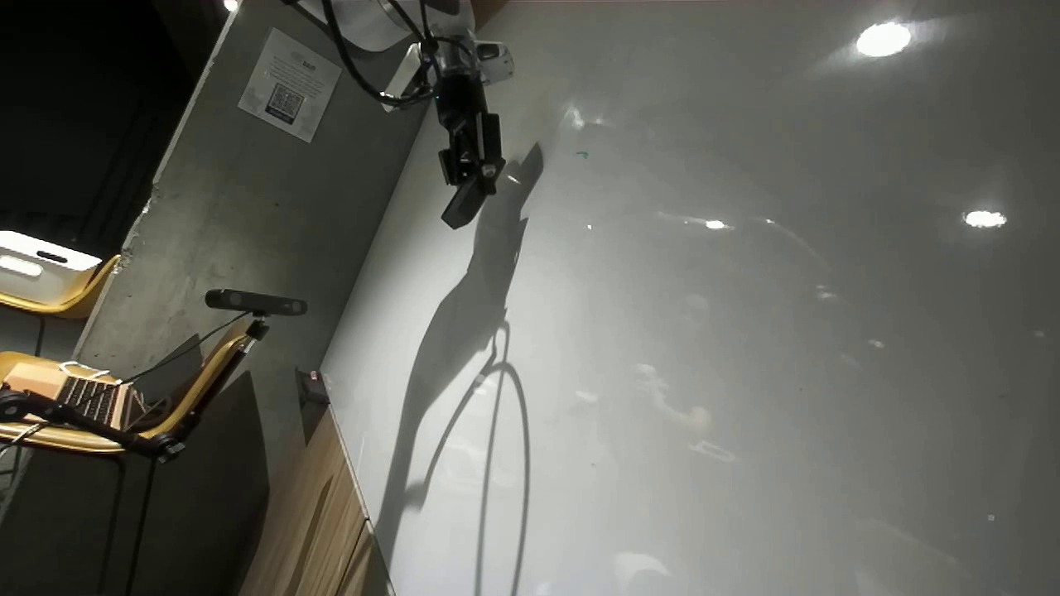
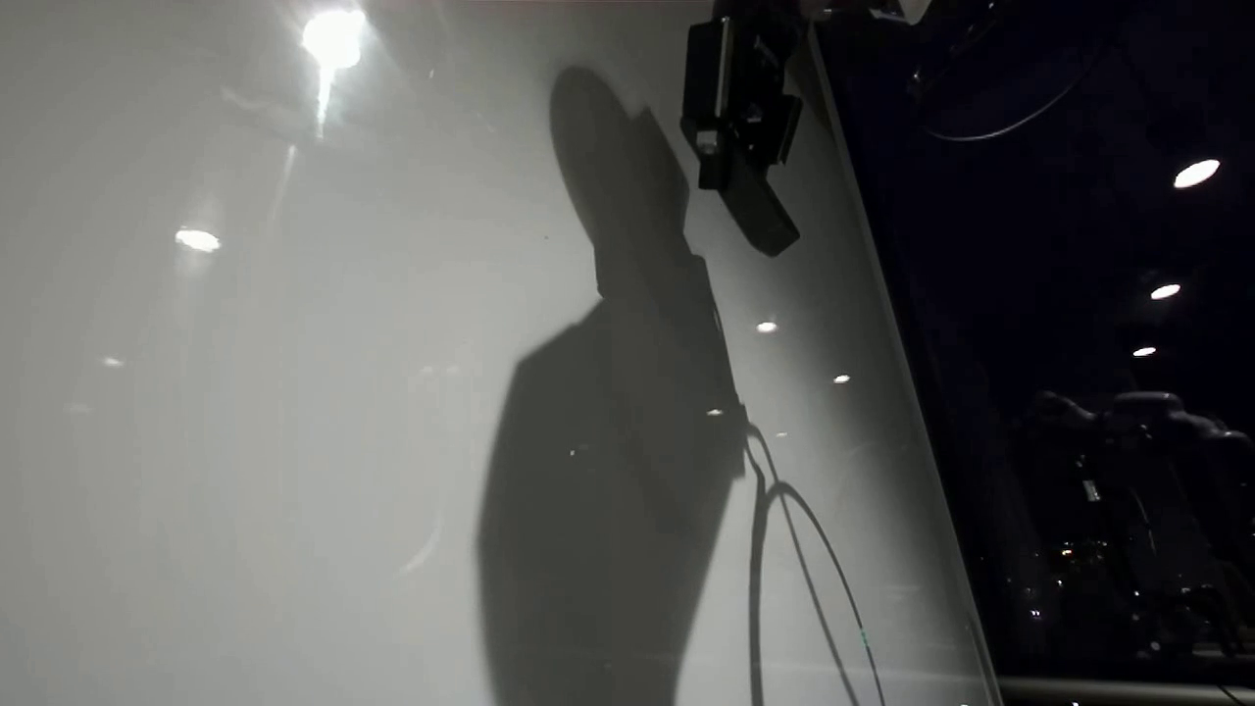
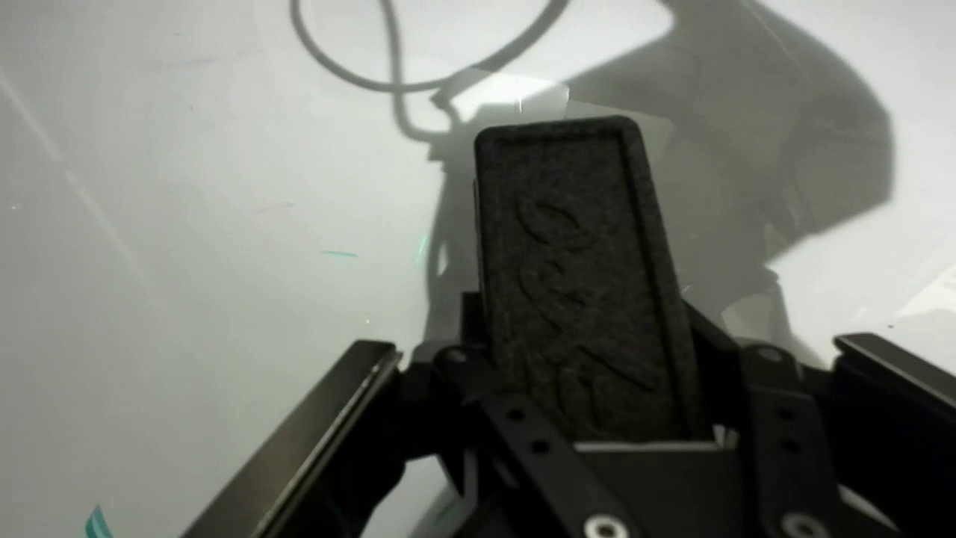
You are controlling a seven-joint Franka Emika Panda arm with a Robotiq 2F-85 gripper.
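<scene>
A dark grey, felt-like block (image 3: 578, 269) with rounded corners and a raised rim, probably a board eraser, sits between the fingers of my gripper in the wrist view. The gripper is shut on it. In exterior view 1 the block (image 1: 464, 204) sticks out at a slant below the gripper (image 1: 477, 179), near the top of the glossy white surface (image 1: 745, 328). The second exterior view has the block (image 2: 762, 218) tilted under the gripper (image 2: 741, 147). A gap to its shadow suggests that it is off the surface; contact cannot be told for certain.
Small green marks (image 3: 338, 254) dot the white surface in the wrist view. Otherwise it is bare, with lamp reflections and the arm's shadow. Beyond the surface's left edge in exterior view 1 are a concrete wall (image 1: 228, 209), a camera (image 1: 255, 302) and a chair (image 1: 214, 377).
</scene>
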